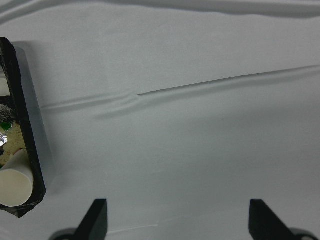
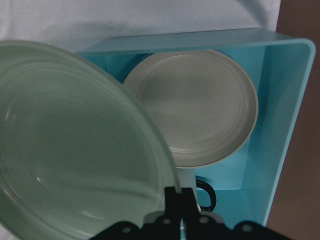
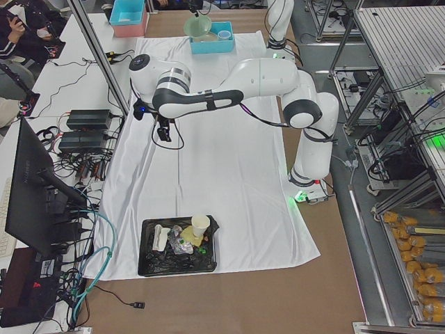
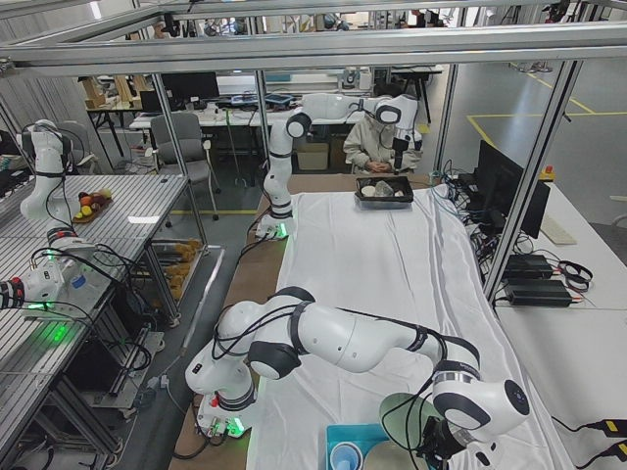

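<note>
A pale green plate (image 2: 75, 130) is held by its rim in my right gripper, over the left side of a light blue bin (image 2: 280, 110). A beige plate (image 2: 192, 105) lies inside that bin, with a black handle below it. In the camera left view the green plate (image 3: 197, 26) is at the top, beside a blue cup (image 3: 224, 35) in the bin. My left gripper is open and empty above the white cloth, near a black tray (image 1: 30, 150) holding a white cup (image 1: 15, 182) and crumpled items.
The white cloth (image 3: 201, 174) is clear through its middle. A monitor (image 3: 35, 195), cables and metal posts line the side by the cloth. A metal table (image 3: 396, 56) stands across a gap on the other side.
</note>
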